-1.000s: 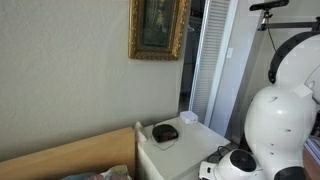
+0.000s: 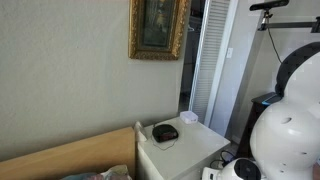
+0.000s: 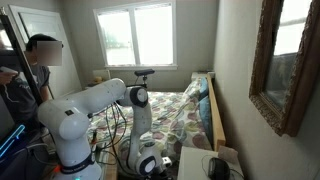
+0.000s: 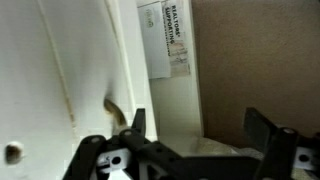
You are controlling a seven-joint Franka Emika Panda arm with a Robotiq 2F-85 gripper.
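In the wrist view my gripper stands open, with its two dark fingers wide apart at the bottom of the picture. A white panel point(image 4: 75, 65) with a dark round spot and a curved drawer handle fills the left side. Between the fingers runs a white strip point(image 4: 178, 100) carrying a printed label point(image 4: 167, 40). A plain brown surface point(image 4: 255, 60) lies to the right of it. No object is clasped. In exterior view 1, a white nightstand point(image 2: 180, 152) stands beside my arm, and the gripper is out of sight below.
On the nightstand top sit a dark rounded object point(image 2: 165, 133) and a small white box point(image 2: 189, 117). A bed with a wooden headboard point(image 2: 70, 158) stands to the left. A framed picture point(image 2: 158, 25) hangs on the wall. In exterior view 2 a person point(image 3: 38, 80) is at the far left.
In exterior view 1 my arm has shifted to the right and a little lower. The nightstand and the things on it have stayed in place.
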